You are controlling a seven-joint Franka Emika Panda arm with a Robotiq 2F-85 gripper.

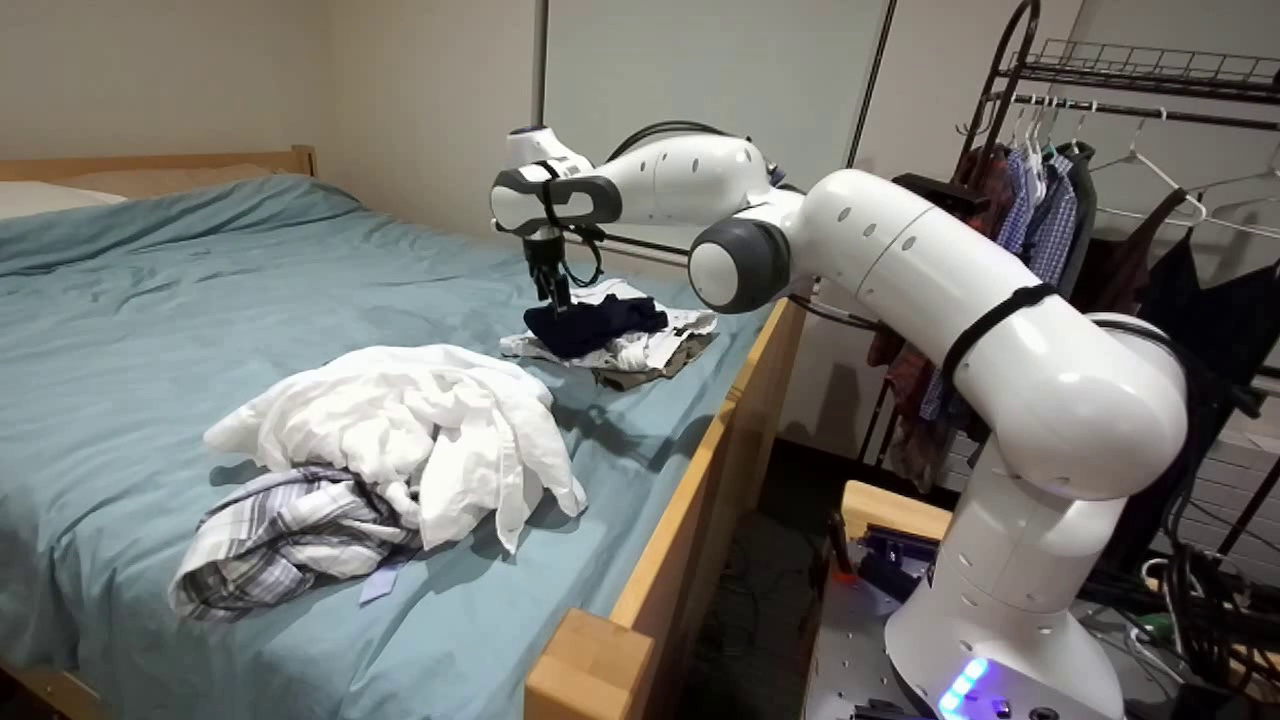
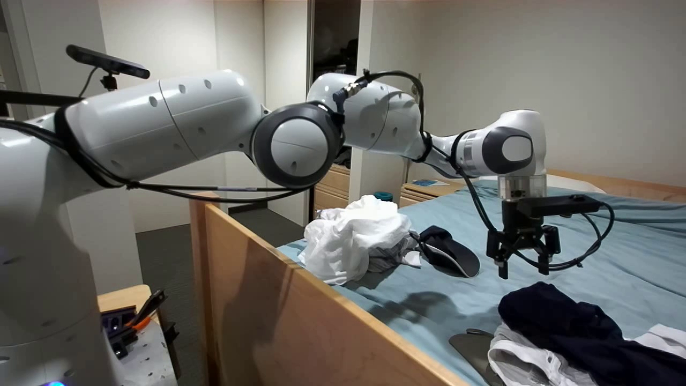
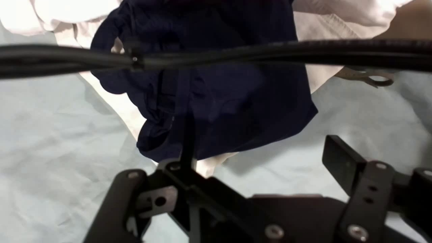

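A dark navy garment [image 1: 596, 324] lies on a pile of white clothing [image 1: 654, 349] near the bed's side. Seen from the other side, the navy garment [image 2: 566, 325] rests in folds on the white cloth [image 2: 524, 356]. My gripper [image 2: 523, 270] hangs above the bed close to the pile, open, with nothing between its fingers. In the wrist view the navy garment [image 3: 243, 109] fills the upper middle, partly crossed by a black cable. The open fingers [image 3: 342, 164] stand wide apart at the bottom, one of them overlapping the garment's near edge in the picture.
A white crumpled cloth [image 1: 402, 414] and a grey plaid shirt [image 1: 282, 540] lie farther along the bed. A dark cap [image 2: 447, 251] sits between them and the pile. The wooden bed rail [image 1: 690, 510] runs between my base and the mattress. Much of the blue bedspread [image 1: 156, 324] is clear.
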